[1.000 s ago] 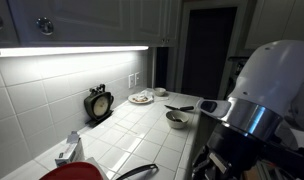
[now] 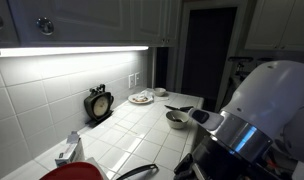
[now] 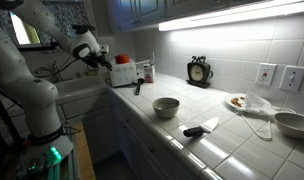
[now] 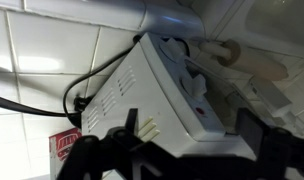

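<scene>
A white toaster-like appliance (image 4: 147,95) with slots, vents and pale knobs fills the middle of the wrist view. Over it stands my gripper, its dark fingers (image 4: 119,145) spread wide at the lower edge, and nothing shows held between them. From the second exterior view, the gripper (image 3: 104,62) hangs at the far left end of the counter, close to a red object (image 3: 122,59) and the white appliance (image 3: 126,75). The first exterior view hides the gripper behind the arm or below the frame.
A bowl (image 3: 166,107), a dark-handled knife (image 3: 200,128), a plate with food (image 3: 250,103) and another bowl (image 3: 294,124) stand along the counter. A black clock-like stand (image 3: 199,72) is by the wall. White tiles between them are bare.
In the first exterior view the arm's white upper part has shifted to the left and lower, and its black section has tilted. The things on the counter have kept their places.
</scene>
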